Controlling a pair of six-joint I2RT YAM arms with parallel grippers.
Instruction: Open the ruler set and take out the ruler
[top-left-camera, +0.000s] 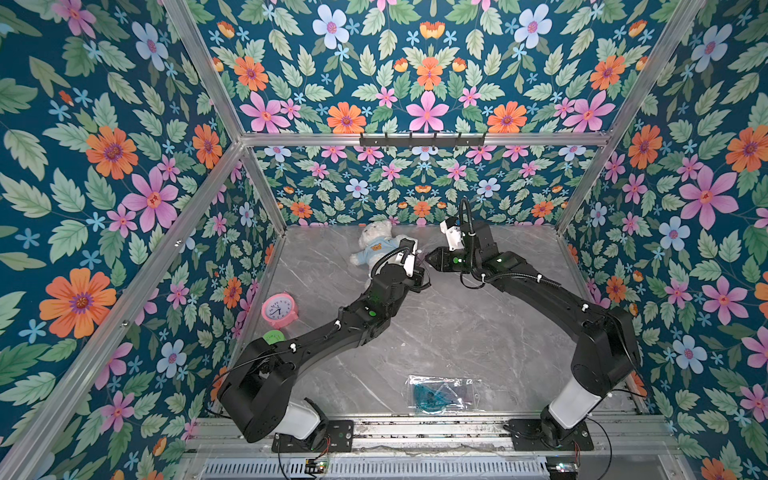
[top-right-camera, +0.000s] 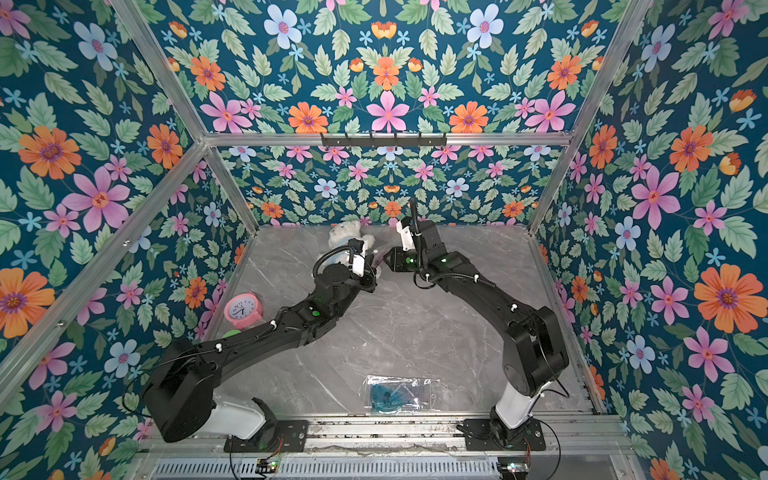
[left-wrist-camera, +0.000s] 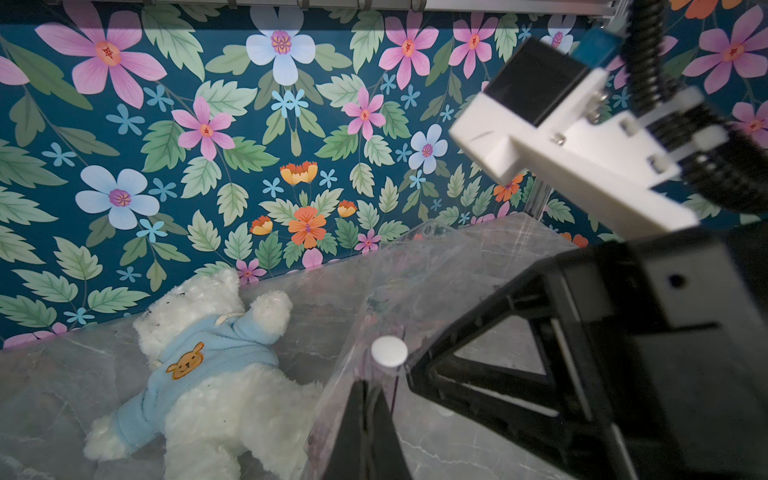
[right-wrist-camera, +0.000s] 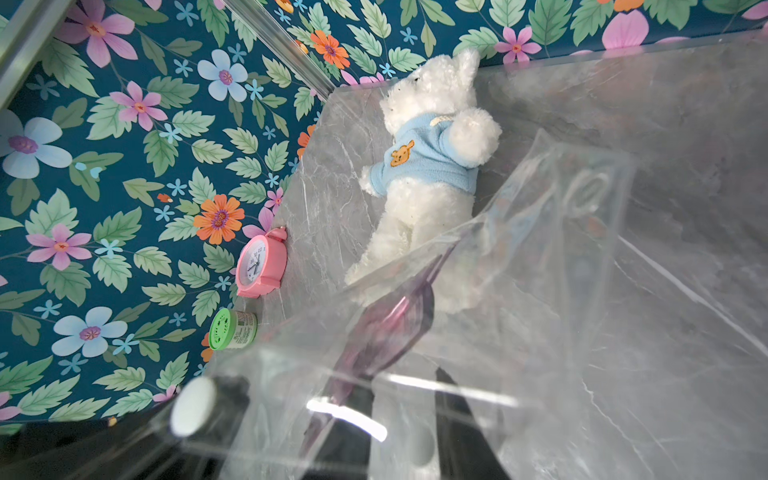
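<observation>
A clear plastic pouch (right-wrist-camera: 584, 208) with a purple item (right-wrist-camera: 400, 312) inside and a white snap button (left-wrist-camera: 389, 351) hangs between my two grippers at the back middle, above the table. My left gripper has its fingers together at the pouch; whether film is between them is unclear. My right gripper is beneath the film in its wrist view, fingers apart, the pouch lying across and in front of them; what it touches is hard to tell. A second clear bag with teal contents (top-left-camera: 432, 396) lies at the table's front edge.
A white teddy bear in blue (right-wrist-camera: 432, 160) lies behind the grippers against the back. A pink clock (top-left-camera: 279, 307) and a green tub (top-left-camera: 273, 336) stand at the left. The middle and right of the table (top-left-camera: 464, 336) are clear.
</observation>
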